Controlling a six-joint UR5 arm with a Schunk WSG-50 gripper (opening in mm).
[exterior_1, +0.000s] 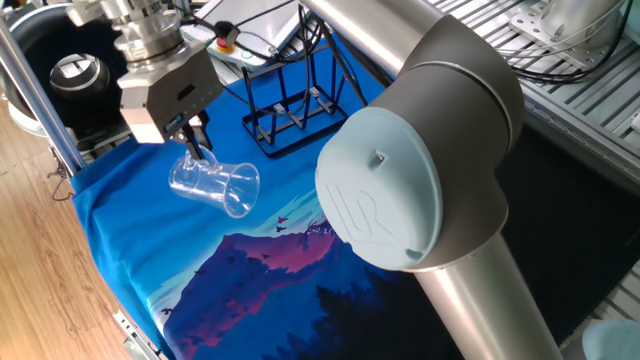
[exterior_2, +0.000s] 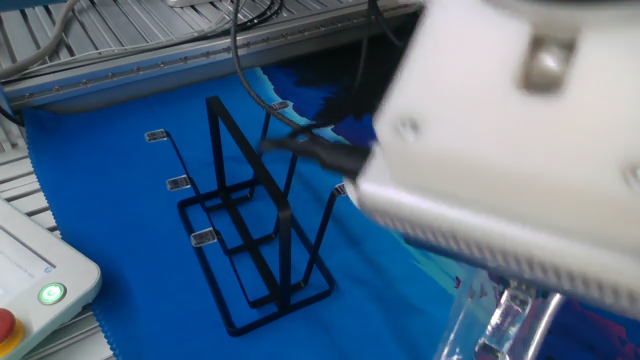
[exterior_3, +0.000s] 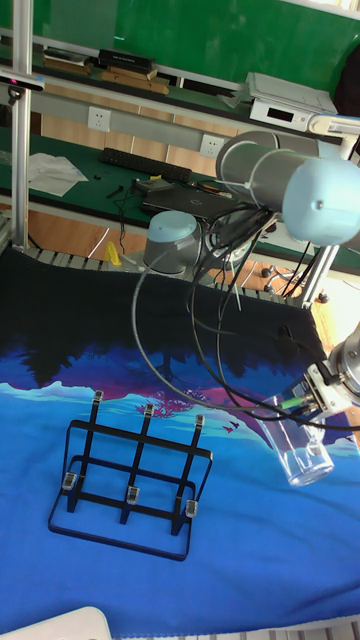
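Observation:
A clear glass mug (exterior_1: 212, 186) hangs tilted, nearly on its side, its mouth facing right in exterior view 1. My gripper (exterior_1: 198, 142) is shut on the mug's handle, with the dark fingers pointing down. Exterior view 3 has the mug (exterior_3: 302, 452) at the right, over the blue printed cloth, clear of the rack. In exterior view 2 only part of the mug (exterior_2: 487, 325) shows at the bottom edge, below the blurred pale gripper body; the grip itself is hard to make out there.
A black wire rack (exterior_2: 250, 250) with upright prongs stands on the cloth (exterior_1: 130, 215), apart from the mug. Loose cables (exterior_3: 197, 320) hang from the arm near the rack. A tablet-like panel (exterior_2: 35, 275) with a red button lies beside it. Much cloth around the rack is bare.

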